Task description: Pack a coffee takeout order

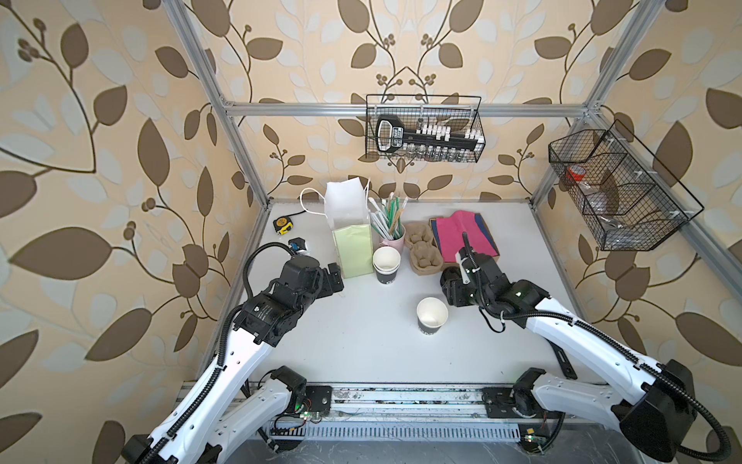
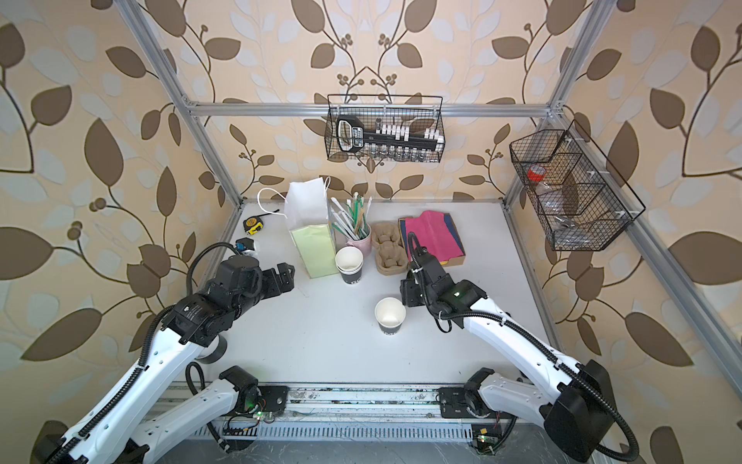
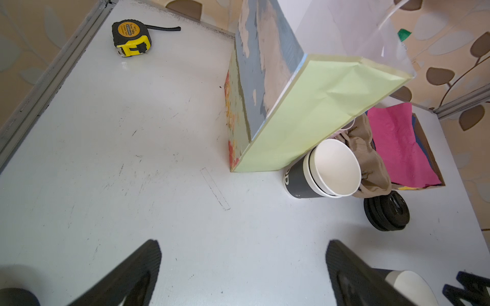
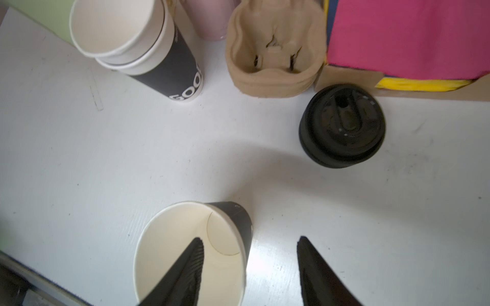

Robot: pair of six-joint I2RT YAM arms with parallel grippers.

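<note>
A white paper cup with a dark sleeve stands alone and upright on the table. Up and right of it in the right wrist view sits a stack of black lids. My right gripper hovers above the table, part open and empty, one finger overlapping the lone cup's rim in that view. Two nested cups stand beside the green and white paper bag. The cardboard cup carrier lies behind, its visible pocket empty. My left gripper is open over bare table, left of the cups.
A pink holder of stirrers and straws stands behind the nested cups. Pink napkins lie in a box at the back right. A tape measure rests at the back left. The front middle of the table is clear.
</note>
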